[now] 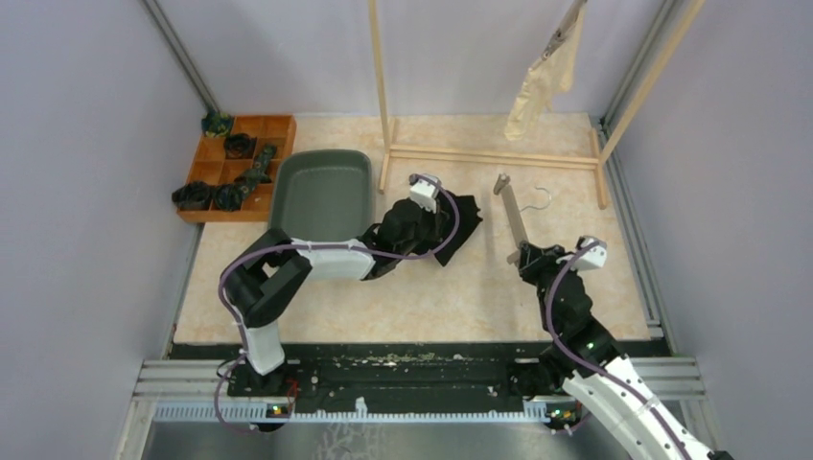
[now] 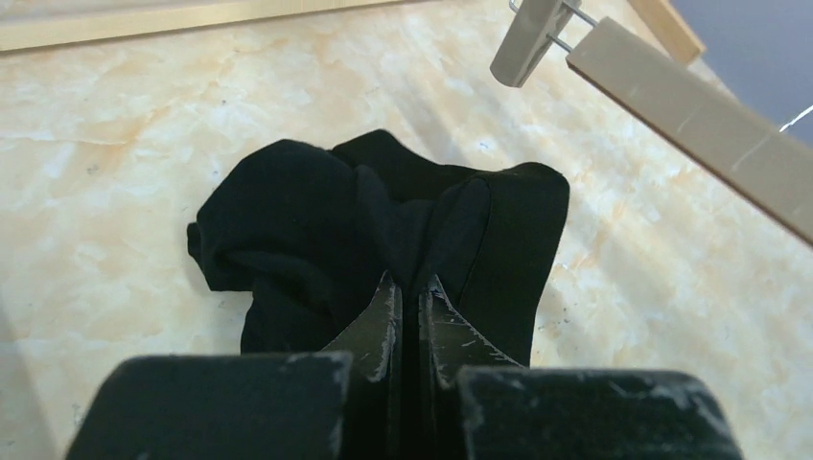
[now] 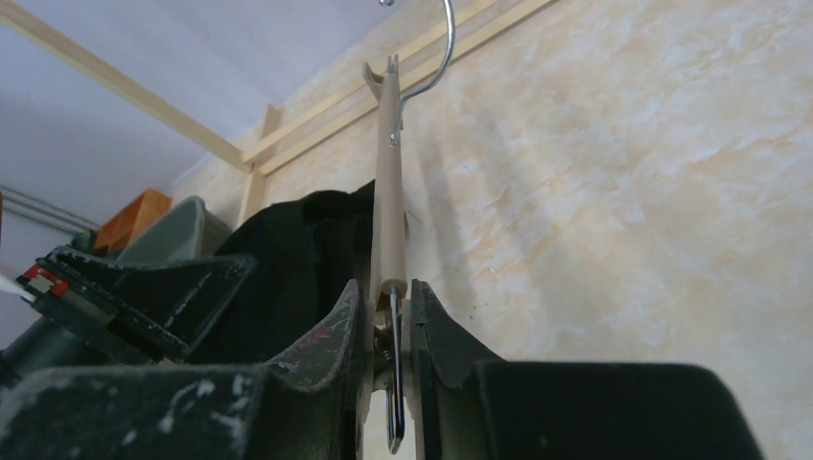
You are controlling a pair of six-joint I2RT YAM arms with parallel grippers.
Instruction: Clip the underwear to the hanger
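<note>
My left gripper is shut on the black underwear (image 2: pixel 288 220), which bunches between its fingers and spreads out beyond them; in the top view the cloth (image 1: pixel 458 225) is at mid-table. My right gripper is shut on the near end of the hanger (image 3: pixel 389 192), a light wooden bar with a metal hook (image 3: pixel 446 43) and clips at its ends. In the top view the hanger (image 1: pixel 514 216) points away from my right gripper, to the right of the underwear and apart from it.
A green tray (image 1: pixel 321 163) and an orange sectioned box (image 1: pixel 206 172) with dark cloths stand at the left. A wooden rack (image 1: pixel 489 158) stands at the back, a cream cloth (image 1: pixel 542 77) hanging from it. The table's front middle is clear.
</note>
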